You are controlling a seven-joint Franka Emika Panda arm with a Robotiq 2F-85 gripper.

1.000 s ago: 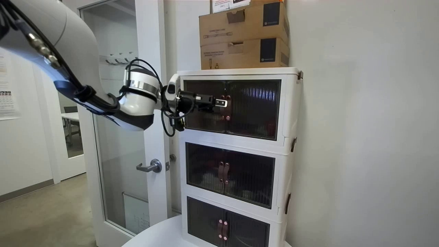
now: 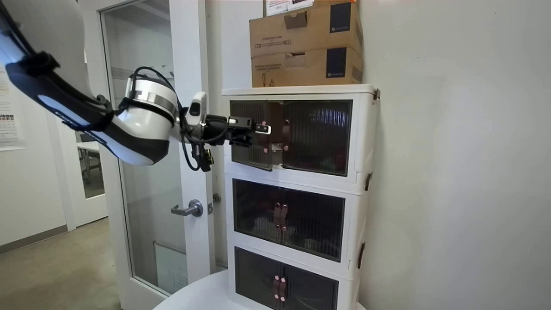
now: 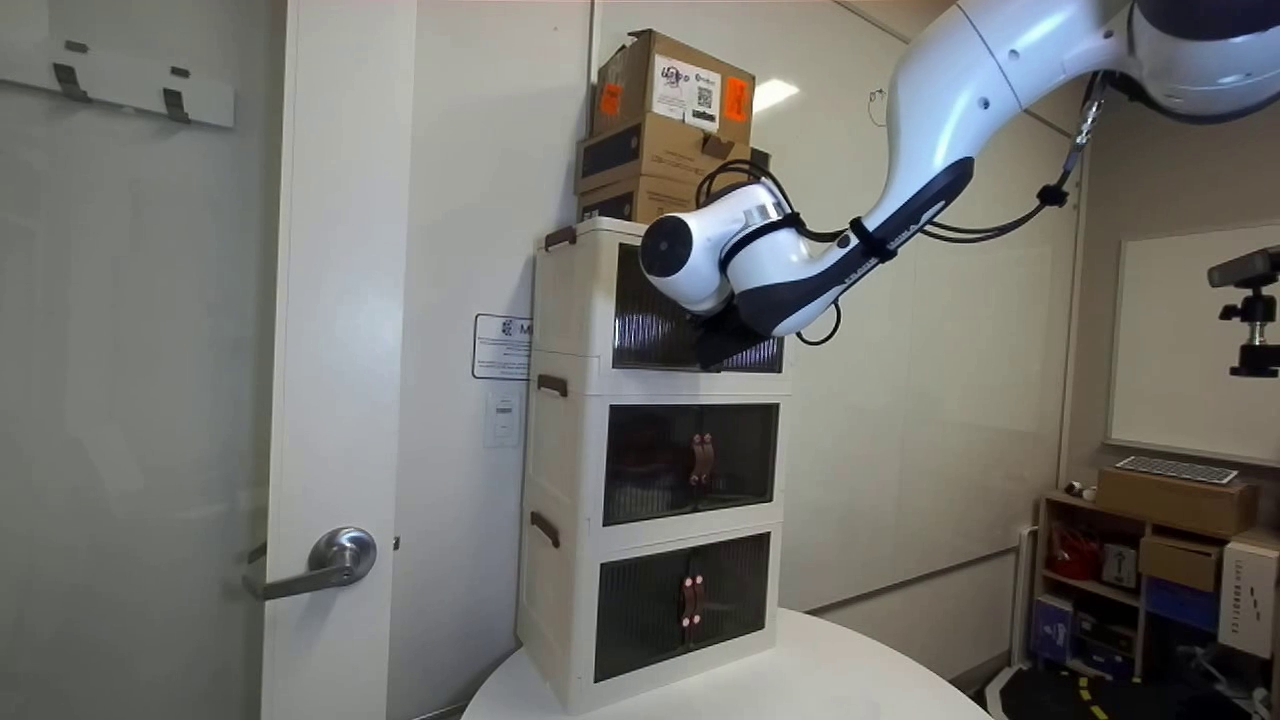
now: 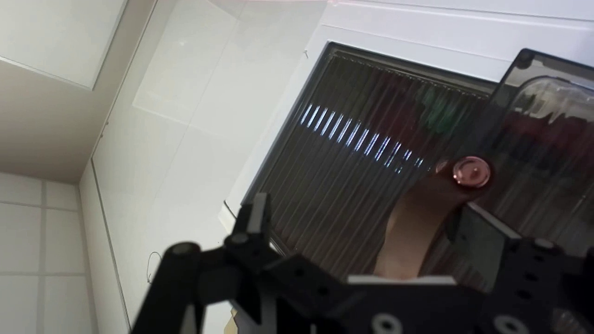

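Note:
The top compartment's left door (image 2: pixel 251 131) stands partly swung out, while the right door (image 2: pixel 317 135) is closed. My gripper (image 2: pixel 262 130) is at the open door's inner edge, beside its brown strap handle. In the wrist view, the handle (image 4: pixel 409 225), fixed by a pink rivet, curves between my widely parted fingers. One finger lies close against the strap, seemingly tucked behind it; the other is well clear to the left. The strap does not look pinched. In exterior view 2 the arm hides the gripper and handle.
The white cabinet (image 2: pixel 301 181) stands on a round white table (image 2: pixel 204 293), its lower two compartments closed. Cardboard boxes (image 2: pixel 304 49) are stacked on top. A glass-paned room door (image 2: pixel 193 155) is close on the left; a wall (image 2: pixel 459 155) lies to the right.
A second ago the top left door was closed. It has since swung outward, as my gripper and arm moved left, away from the cabinet.

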